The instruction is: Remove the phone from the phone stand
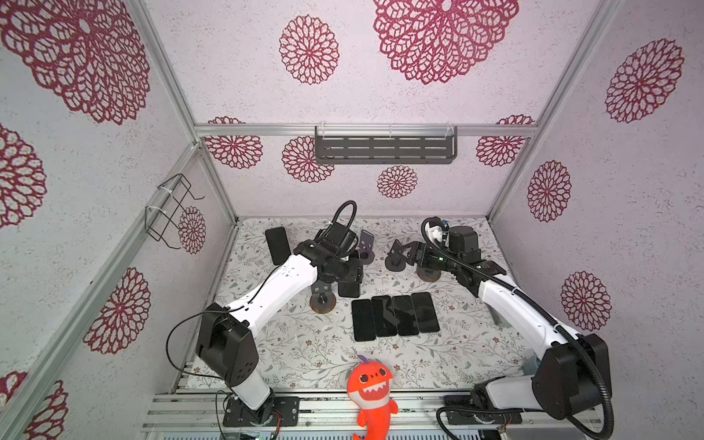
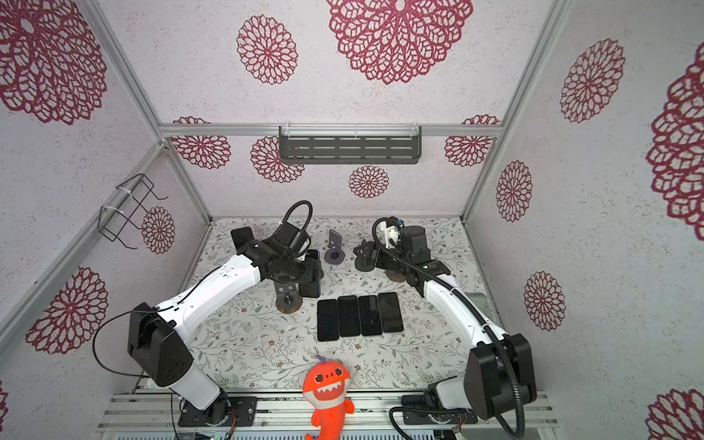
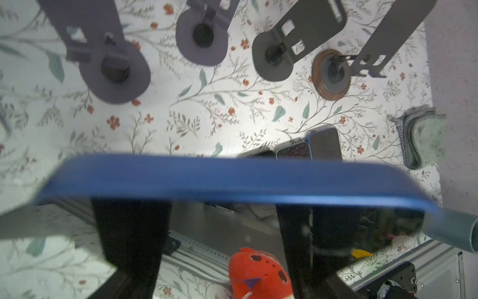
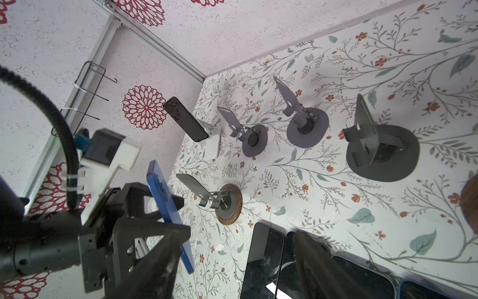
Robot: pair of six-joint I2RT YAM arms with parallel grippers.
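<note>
My left gripper (image 1: 353,272) is shut on a phone in a blue case, held above the table. In the left wrist view, that blue phone (image 3: 239,179) spans the space across the dark fingers (image 3: 130,234). The right wrist view shows the same blue phone (image 4: 166,209) tilted and clear of any stand. Another phone (image 1: 278,245) leans on a white stand (image 4: 213,141) at the back left. My right gripper (image 1: 415,253) is near the dark grey stand (image 1: 396,258); its blurred fingers (image 4: 313,264) stand apart with nothing visible between them.
Several dark phones (image 1: 394,315) lie side by side mid-table. Empty stands surround the back, including a wood-based stand (image 1: 322,300) at left and a purple-grey stand (image 1: 365,248). A red shark toy (image 1: 371,388) sits at the front edge. The table's front left is clear.
</note>
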